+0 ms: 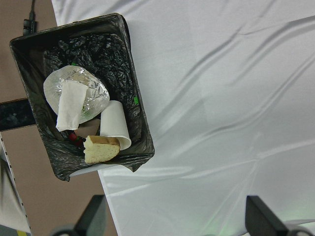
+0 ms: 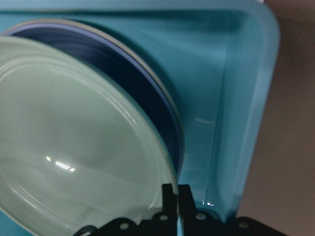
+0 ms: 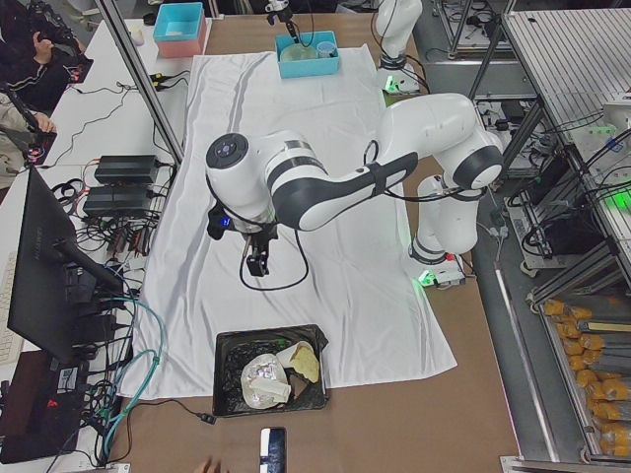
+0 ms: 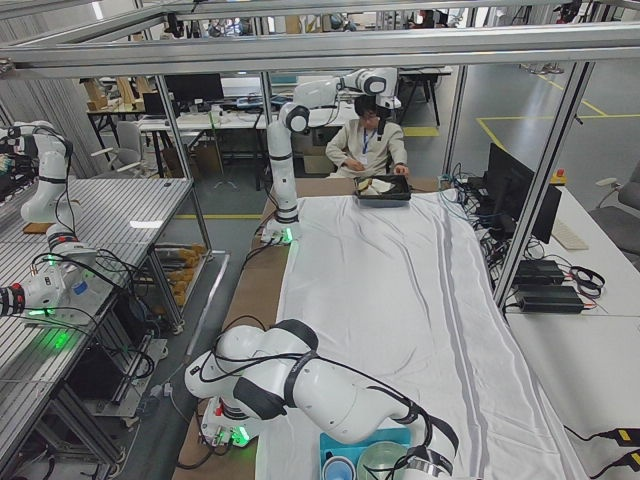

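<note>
A black bag-lined bin holds a clear plastic lid, a white paper, a paper cup and bread. My left gripper hangs above the cloth near the bin, open, nothing between its fingers. At the far end, a blue tub holds a pale green plate over a dark blue one, and a cup. My right gripper is shut on the green plate's rim.
The white cloth between tub and bin is clear. A monitor, power units and cables line the left side. A phone lies beyond the bin, and a seated person is behind it.
</note>
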